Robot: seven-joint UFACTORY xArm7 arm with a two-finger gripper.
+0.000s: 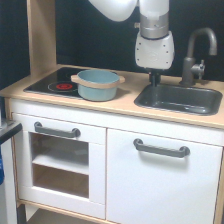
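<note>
Over the left rim of the sink (182, 97), the arm's white end hangs down with my small dark gripper (154, 78) below it. The fingers are too small to tell whether they are open or shut. A blue-grey pot (97, 91) with tan handles stands upright on the counter, at the right edge of the black stove plate (58, 87). Clear space separates the gripper from the pot, which lies to its left. The inside of the pot is mostly hidden.
A grey faucet (205, 45) rises behind the sink, to the gripper's right. The sink basin looks empty. Below the wooden counter (118, 104) are an open-fronted oven (62, 165) and a white cupboard door (160, 180) with a grey handle.
</note>
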